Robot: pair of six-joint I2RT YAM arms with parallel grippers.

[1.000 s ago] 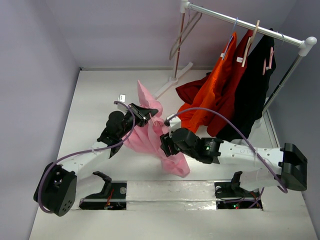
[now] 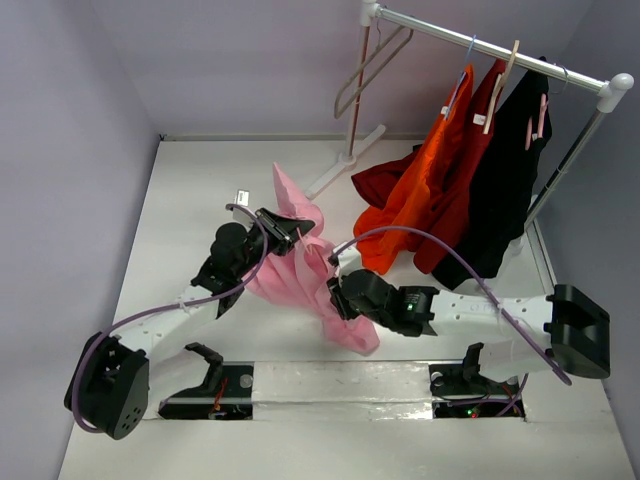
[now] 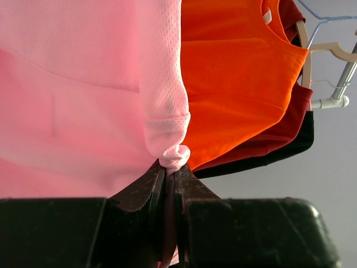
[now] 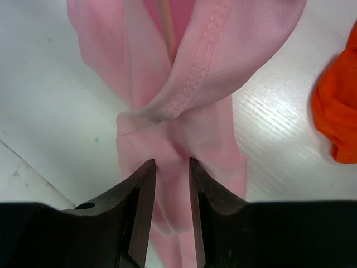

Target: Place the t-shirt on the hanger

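The pink t-shirt (image 2: 290,275) hangs bunched from my left gripper (image 2: 298,228), which is shut on a gathered fold of it, filling much of the left wrist view. In the right wrist view a pale strip, perhaps part of a hanger, shows inside the pink folds (image 4: 167,33). My right gripper is part open, its fingertips at the lower part of the pink cloth; whether cloth lies between them is unclear. In the top view it is low at the shirt's right side.
A rack rail (image 2: 420,27) carries an empty hanger (image 2: 350,95) at left and orange (image 2: 410,210), red and black (image 2: 505,180) garments at right, close behind my right arm. The white table is clear at the back left.
My right gripper has moved slightly down toward the front, along the pink shirt. The left gripper holds almost still, and the empty hanger on the rail swings slightly.
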